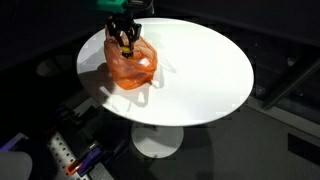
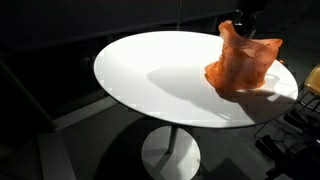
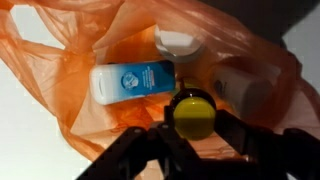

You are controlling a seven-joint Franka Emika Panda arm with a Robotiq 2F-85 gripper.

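Note:
An orange plastic bag (image 1: 134, 70) stands on the left part of the round white table, its mouth open upward. Inside it, the wrist view shows a yellow-topped object (image 3: 194, 117), a white bottle with a blue label (image 3: 132, 80), a round white lid or cap (image 3: 178, 43) and a pale cylindrical item (image 3: 243, 88). My gripper is over the bag's mouth with its dark fingers on either side of the yellow top. Whether they touch it is unclear. The lower part of that object is hidden.
The white table (image 1: 200, 70) is bare to the right of the bag. In the second exterior view, the bag (image 2: 243, 65) stands near the table's right edge. The bag's thin walls rise around the gripper.

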